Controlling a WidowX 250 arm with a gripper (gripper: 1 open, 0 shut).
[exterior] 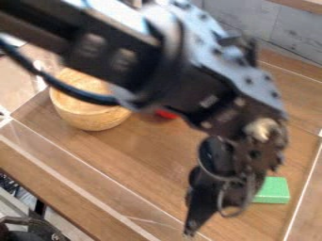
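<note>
The gripper (201, 212) reaches down low over the wooden surface at the lower middle of the view, blurred, its fingers looking shut with nothing visible between them. To its right lies a green block (272, 190) on the wood, apart from the fingertips. A wooden bowl (86, 113) sits at the upper left, partly behind the arm. A red object (165, 114) shows in a small patch behind the arm, mostly hidden.
The wooden tray floor (138, 160) is clear between bowl and gripper. Pale strips run along the front and right edges. A grey wall stands at the back, and dark cables lie at the lower left.
</note>
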